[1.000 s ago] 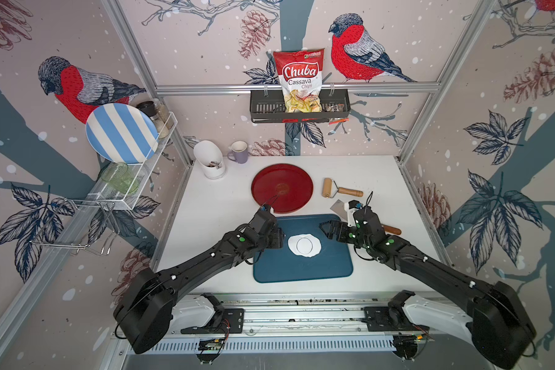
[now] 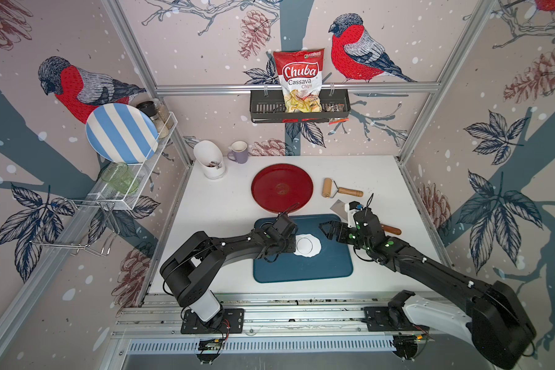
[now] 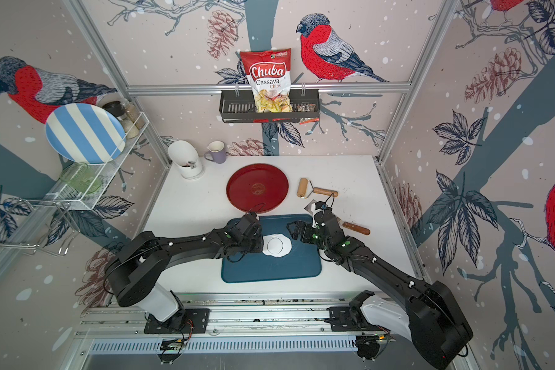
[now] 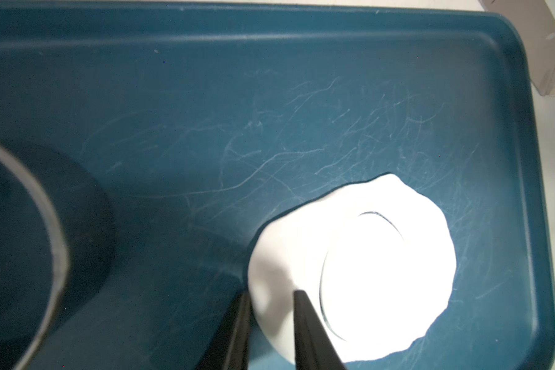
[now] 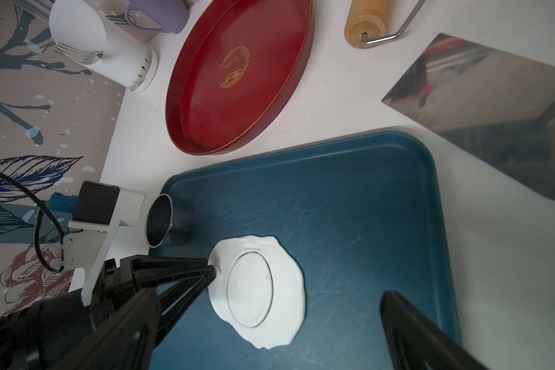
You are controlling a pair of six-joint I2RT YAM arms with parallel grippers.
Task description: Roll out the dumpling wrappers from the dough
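A flat white sheet of dough [image 5: 289,289] lies on the blue tray [image 5: 376,203], a round cut line pressed into it. My left gripper is at the dough's left edge, its two fingertips apart by a narrow gap with the dough's rim showing between them. Whether they touch the dough I cannot tell. A dark round metal cutter [image 5: 171,220] stands on the tray at its far left corner, behind the left gripper. Over the tray's right side, my right gripper [image 2: 328,230] is wide open and empty, apart from the dough.
Behind the tray sits a red round tray [image 2: 281,187]. A small wooden roller [image 2: 328,187] and a metal scraper [image 5: 481,111] lie to the back right. The mug [image 2: 238,151] and white utensil holder [image 2: 211,161] stand back left. The tray's front is free.
My left arm has come in from the left, its gripper now at the dough's left edge. The right arm and the dough look unmoved.
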